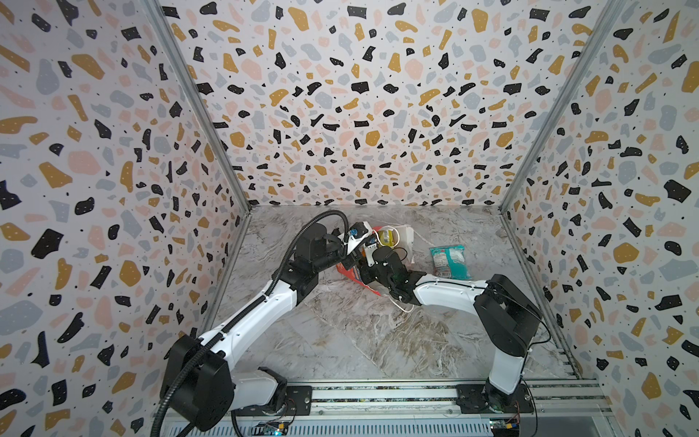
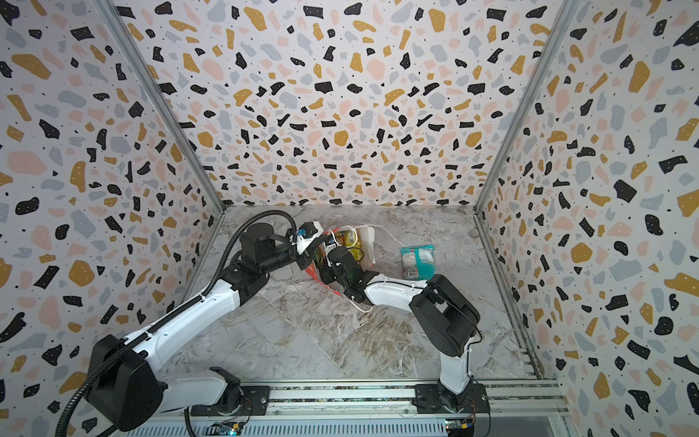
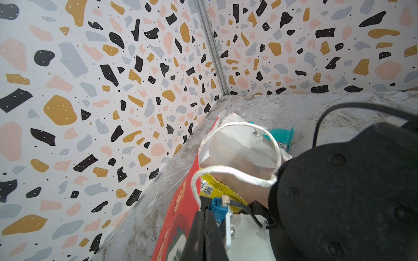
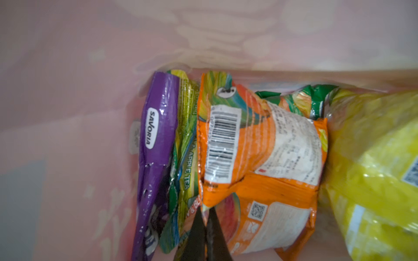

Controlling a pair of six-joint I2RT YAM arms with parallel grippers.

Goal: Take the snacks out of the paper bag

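The red and white paper bag (image 3: 178,217) lies open at the table's middle. My left gripper is shut at its near rim, beside a white rope handle (image 3: 235,174); whether anything thin is between its fingers is unclear. My right gripper is inside the bag, shut, its tips against an orange snack packet (image 4: 261,156). Also inside are a purple SAVORIA packet (image 4: 159,113), green packets (image 4: 313,102) and a large yellow packet (image 4: 370,161).
A teal packet (image 1: 449,262) lies on the marble table (image 1: 335,335) right of the bag. The table's front and back are clear, within patterned walls.
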